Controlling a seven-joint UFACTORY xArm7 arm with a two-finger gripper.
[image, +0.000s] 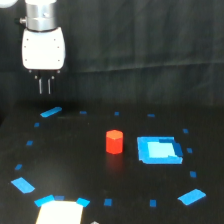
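Observation:
A small red block (115, 142) sits on the black table a little right of the middle. To its right is a blue-edged square (144, 153) with a pale, whitish middle; whether it is a shallow tray or a flat marking, I cannot tell. My gripper (44, 87) hangs at the upper left, well away from both. Its two thin fingers (39, 86) point down and stand apart, with nothing visible between them.
Small blue marks dot the black table, with longer blue strips at the left (23, 185) and right (191, 197). A white object (60, 213) is cut off by the bottom edge. Bare table surrounds the red block. Dark curtain hangs behind.

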